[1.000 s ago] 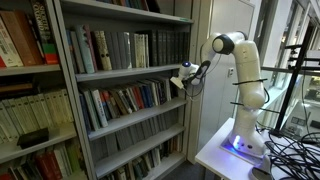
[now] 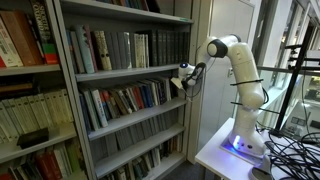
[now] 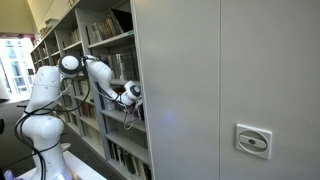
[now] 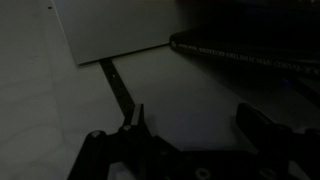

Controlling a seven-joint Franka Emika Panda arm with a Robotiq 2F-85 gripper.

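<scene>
My gripper stands open in the wrist view, its dark fingers [image 4: 136,118] apart with only the pale surface showing between them. Ahead of it, a dark book [image 4: 235,52] with lettering along its spine lies at the upper right, apart from the fingertips. In exterior view 1, the white arm [image 2: 228,44] reaches to the right end of the bookcase, where the gripper is by the row of books [image 2: 130,102] on a middle shelf. Its fingers are too small to make out there.
A flat grey panel [image 4: 110,25] and a dark strip [image 4: 117,88] lie left of the book in the dim wrist view. Shelf boards [image 2: 135,120] run above and below the gripper. A tall pale panel [image 3: 185,90] borders the bookcase. The white table [image 2: 222,158] looks mostly clear.
</scene>
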